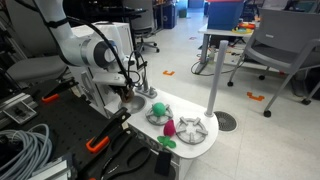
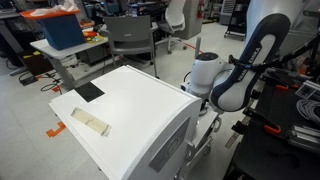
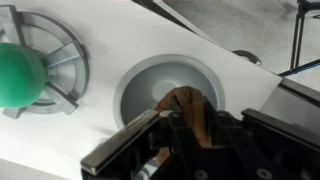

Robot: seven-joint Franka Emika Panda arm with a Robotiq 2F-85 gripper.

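Observation:
My gripper is shut on a brown object point(image 3: 185, 103) in the wrist view, with part of it hidden by the fingers. Below the object lies the round grey sink basin point(image 3: 150, 80), set in a white toy counter point(image 3: 105, 50). From the first exterior view, the gripper point(image 1: 128, 88) is low beside the faucet, over the sink end of the counter. In the second exterior view, a tall white panel hides the fingertips and whatever they hold.
A green round object point(image 1: 159, 108) sits on one grey burner point(image 1: 157, 117); a second burner point(image 1: 191, 130) is bare. Between them is a red radish-like toy point(image 1: 169, 128) with green leaves. A grey faucet point(image 1: 142, 84) rises behind the sink, and a white post point(image 1: 217, 75) stands farther right.

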